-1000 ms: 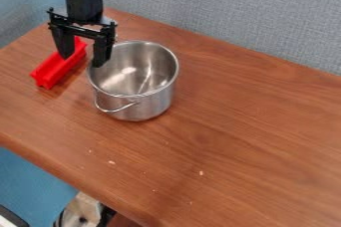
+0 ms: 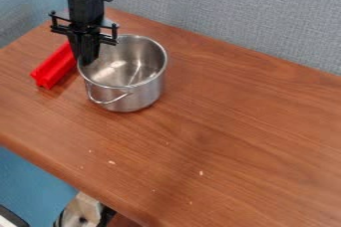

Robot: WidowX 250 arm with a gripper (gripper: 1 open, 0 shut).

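Observation:
A steel pot with a wire handle stands on the wooden table toward the back left. My black gripper reaches down at the pot's left rim; its fingertips are partly hidden there, so whether it grips the rim is unclear. A red elongated object lies just left of the pot, partly behind the gripper.
The wooden table top is clear to the right and front. Grey walls bound the back and left. A blue area shows past the table's near left edge.
My gripper has stayed at about the same height, its fingers closing together at the pot's left rim. The pot has shifted left and slightly up in the view, closer to the red object.

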